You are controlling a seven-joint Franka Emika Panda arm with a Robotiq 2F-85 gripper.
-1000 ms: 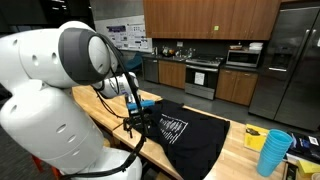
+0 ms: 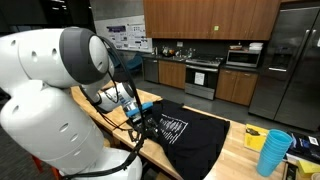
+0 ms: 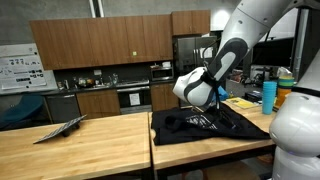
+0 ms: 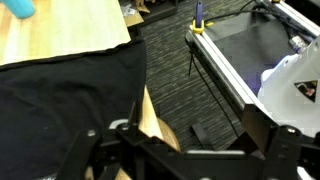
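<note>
A black cloth lies spread over the right-hand part of the wooden table in exterior view 1, with a raised or bunched part near its far left. Exterior view 2 shows the same cloth under the arm. In the wrist view the cloth fills the left side, its near-right edge running close to the table edge. My gripper is open, its dark fingers wide apart and nothing between them. Beneath the gap are the table edge and the floor, and the cloth is off to the left. Its height above the table is hard to judge.
A blue cup stands at the table's right end, beside a yellow item. Bare wooden tabletop stretches across the left in exterior view 2, with a dark flat object at its far side.
In exterior view 1 the arm's white forearm has tilted and shifted slightly left and lower over the last second. The cloth looks unchanged.
</note>
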